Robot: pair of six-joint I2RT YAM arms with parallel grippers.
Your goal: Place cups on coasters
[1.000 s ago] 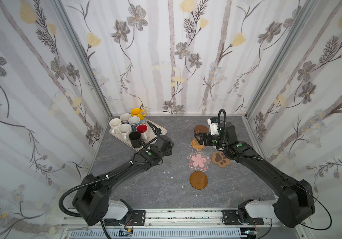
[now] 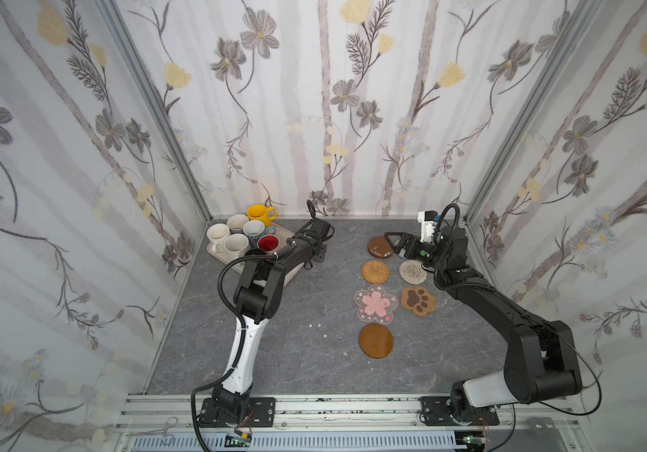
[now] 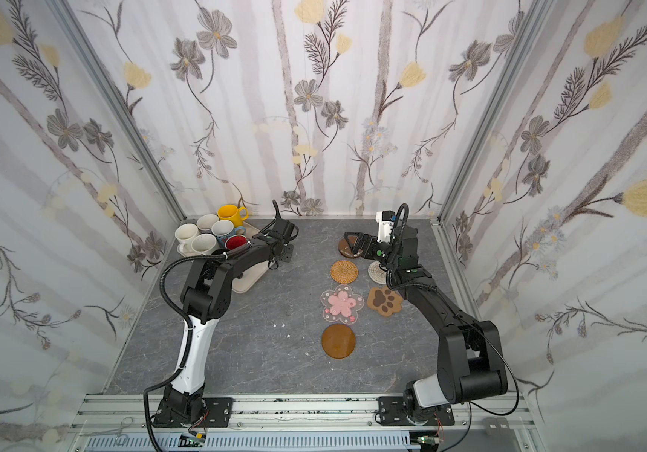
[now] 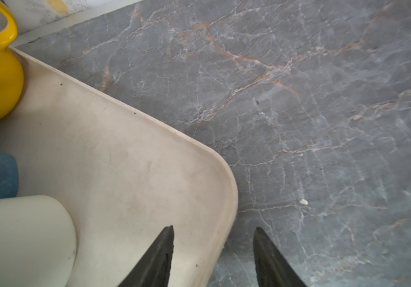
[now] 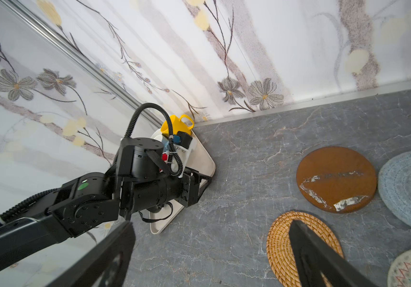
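Observation:
Several mugs, among them a yellow one (image 2: 259,213) and a red-lined one (image 2: 269,242), stand on the beige tray (image 4: 128,162) at back left. My left gripper hangs over the tray's right edge, fingers apart and empty; it hides part of the tray in the top views. On the right lie assorted coasters, bare: brown (image 5: 334,177), woven (image 2: 374,271), pink flower (image 2: 375,303), paw (image 2: 418,300), pale round (image 5: 408,186) and a front wooden one (image 2: 376,340). My right gripper (image 2: 392,242) is open above the back coasters, empty.
The grey table's middle (image 2: 323,316) and front left are clear, apart from a few small white specks. Patterned walls close in the back and both sides.
My left arm has swung upright and its gripper has moved back over the tray's right edge. My right gripper has moved a little back and right.

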